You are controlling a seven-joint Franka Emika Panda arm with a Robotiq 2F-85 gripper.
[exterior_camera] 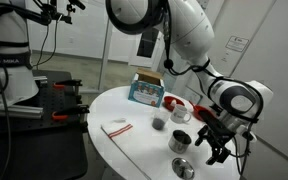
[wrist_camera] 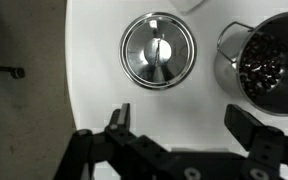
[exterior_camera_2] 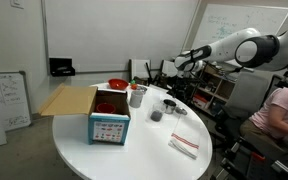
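Observation:
My gripper is open, its two black fingers (wrist_camera: pixel 120 119) spread wide with nothing between them. A round shiny metal lid (wrist_camera: pixel 158 50) with a knob lies flat on the white table, ahead of the fingers in the wrist view. Beside it stands a metal pot (wrist_camera: pixel 224 75) with a wire handle, uncovered, with dark beans or similar small pieces (wrist_camera: pixel 264 65) inside. In exterior view 1 the gripper hangs above the table, to the right of the pot (exterior_camera: pixel 180 139) and lid (exterior_camera: pixel 183 168), touching neither.
Behind the pot are a clear glass (exterior_camera: pixel 160 119), a white mug (exterior_camera: pixel 181 112) and red items (exterior_camera: pixel 201 113). An open box (exterior_camera: pixel 146 88) stands farther back. A folded cloth (exterior_camera: pixel 116 127) lies on the left. The lid sits close to the table's edge.

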